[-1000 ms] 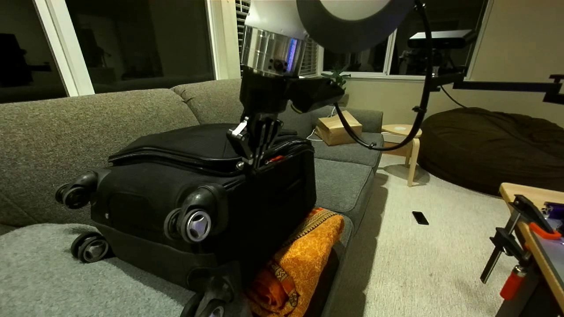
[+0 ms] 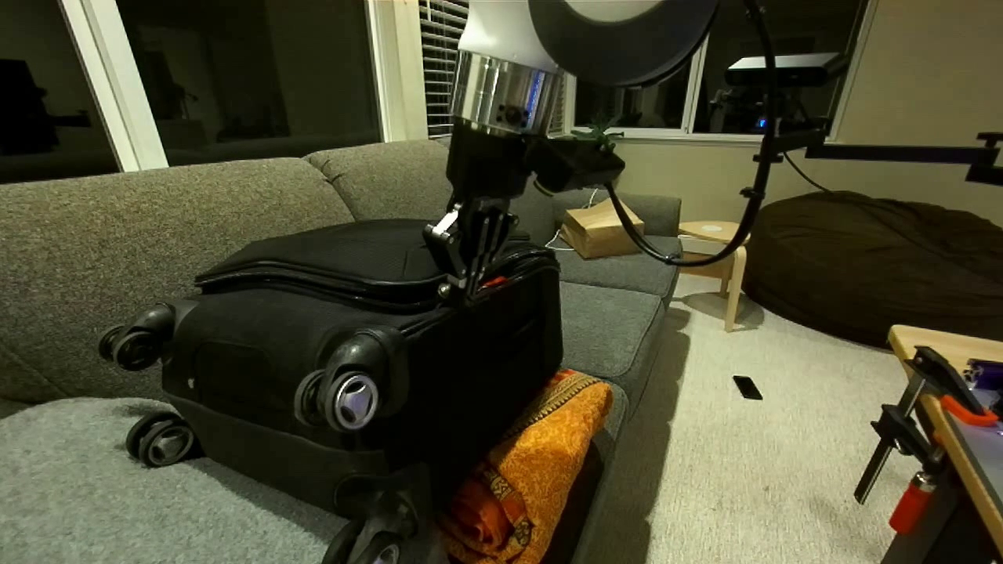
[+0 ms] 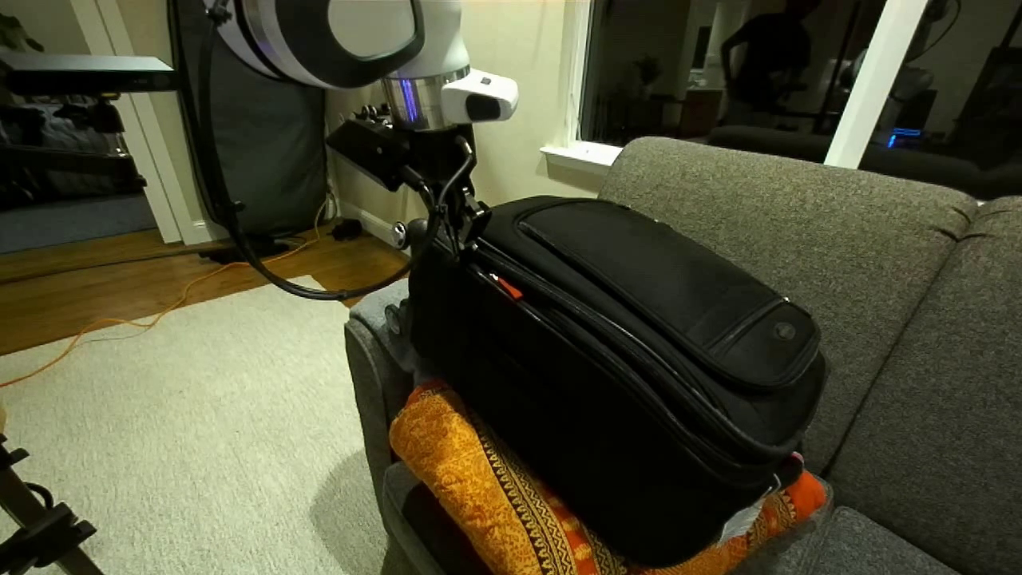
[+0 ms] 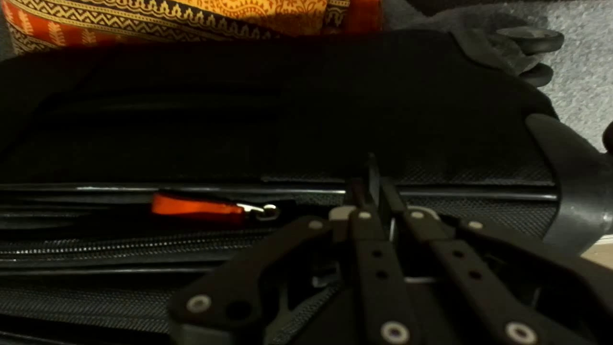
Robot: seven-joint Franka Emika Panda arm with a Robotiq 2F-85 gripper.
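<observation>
A black suitcase point(image 2: 489, 357) lies on its side on the couch. Along its upper edge runs a zipper point(image 4: 138, 247), with a red pull tab point(image 4: 198, 209) on a metal slider hanging to the left of the fingers in the wrist view. My gripper is down at that seam, towards the wheeled end, with its fingers nearly together. A thin dark tab point(image 4: 374, 178) shows between the fingertips; what it belongs to is too dark to tell. In exterior view 2, the gripper point(image 3: 460, 251) touches the suitcase near the red tab point(image 3: 505, 287).
Under the suitcase is a folded orange patterned cloth point(image 2: 550, 437). Grey couch backs point(image 3: 910, 278) rise behind it. Caster wheels point(image 2: 355, 399) stick out at one end. A brown paper bag point(image 2: 602, 230) sits farther along the couch, and a clamp stands on the table point(image 2: 903, 343) at right.
In exterior view 1 my gripper has slid a short way right along the suitcase's zipper edge, closer to the red tab, with its fingers together. The suitcase has barely shifted.
</observation>
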